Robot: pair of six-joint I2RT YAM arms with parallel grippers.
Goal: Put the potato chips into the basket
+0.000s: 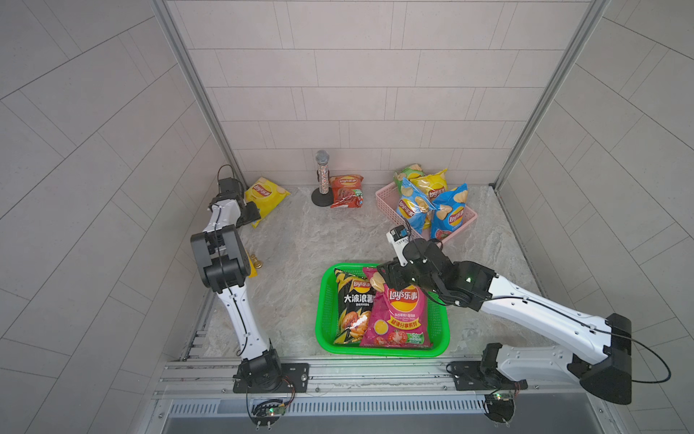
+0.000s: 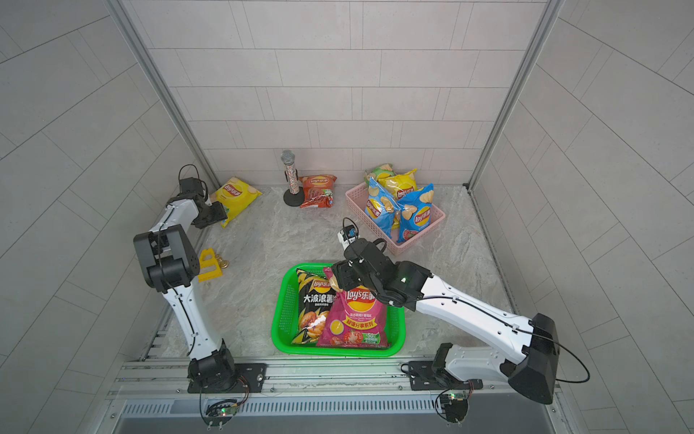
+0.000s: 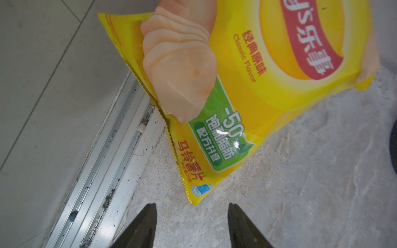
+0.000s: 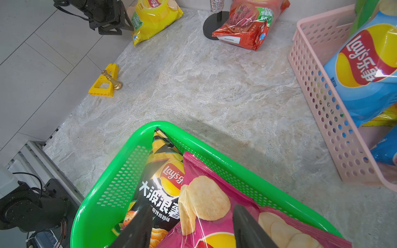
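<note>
Inside the green basket [image 1: 321, 311] lie a black chip bag [image 1: 354, 307] and a pink chip bag [image 1: 396, 318]. Over the pink bag hovers my right gripper, its fingers apart and nothing clearly held between them. A yellow chip bag [image 3: 256, 82] leans by the left wall at the back. My left gripper is close to its lower corner, fingers apart, the bag beyond the tips. A red chip bag [image 1: 347, 191] rests against the back wall.
A pink basket [image 1: 386, 204] with several chip bags stands at the back right. A microphone on a black stand [image 1: 322, 195] is beside the red bag. A yellow frame [image 2: 209, 264] and a small brass piece lie near the left arm. Mid-table is clear.
</note>
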